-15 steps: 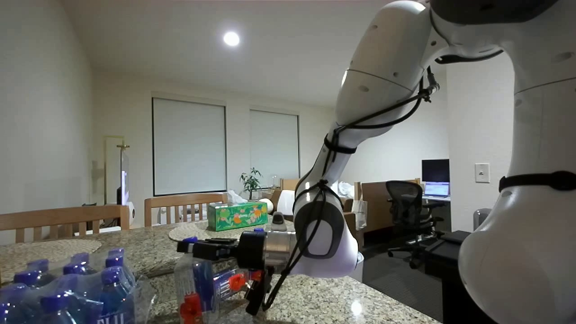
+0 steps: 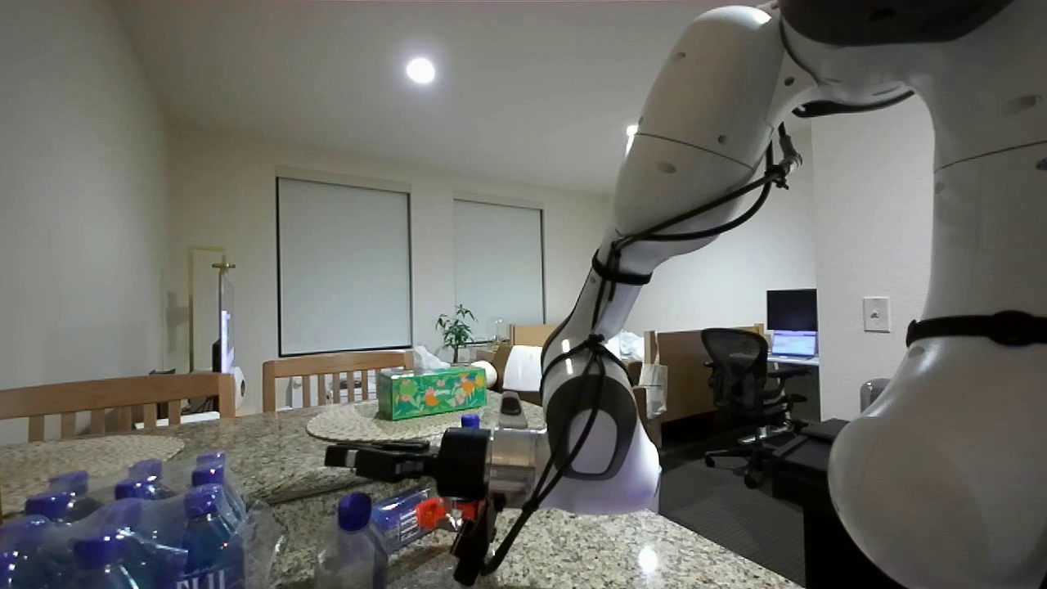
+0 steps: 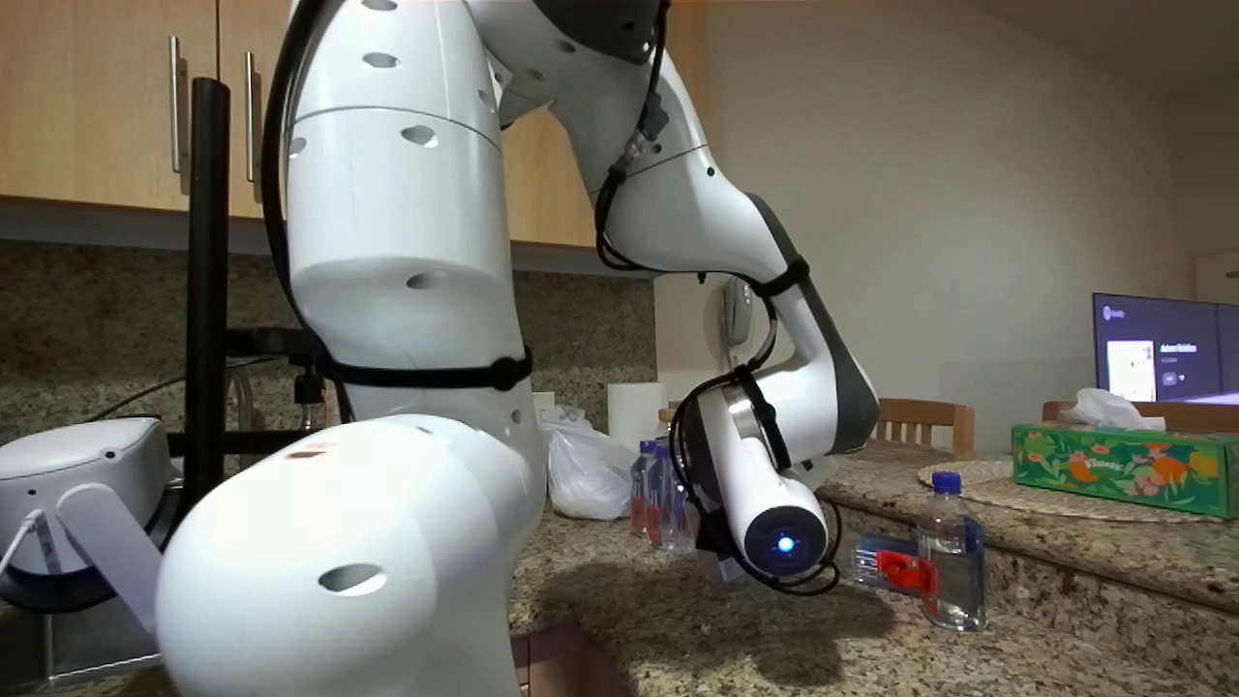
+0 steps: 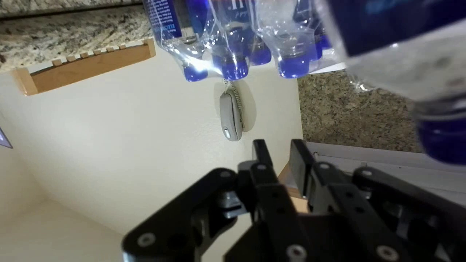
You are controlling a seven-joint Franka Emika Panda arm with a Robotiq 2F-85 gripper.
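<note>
My gripper (image 2: pixel 345 456) is partly open, and the wrist view shows a clear gap between its fingers with nothing in it. A clear bottle with a blue cap (image 2: pixel 351 545) is below the fingertips in exterior view 1, its lower part cut off by the frame. At the right of the wrist view a large blurred bottle (image 4: pixel 406 72) appears close to the camera, cap downward in that picture, apart from the fingers. Another bottle (image 2: pixel 400 520) lies on its side behind, partly hidden. An upright bottle (image 3: pixel 955 569) stands beside the lying one.
A plastic-wrapped pack of bottles (image 2: pixel 147 530) fills the front left of the granite counter. A green tissue box (image 2: pixel 433 392) stands on a round mat on the raised ledge. A white bag (image 3: pixel 589 470) is behind the arm.
The bottle at the fingertips now sits lower in exterior view 1, with its cap beneath them rather than level with them. My gripper has shifted slightly right and down.
</note>
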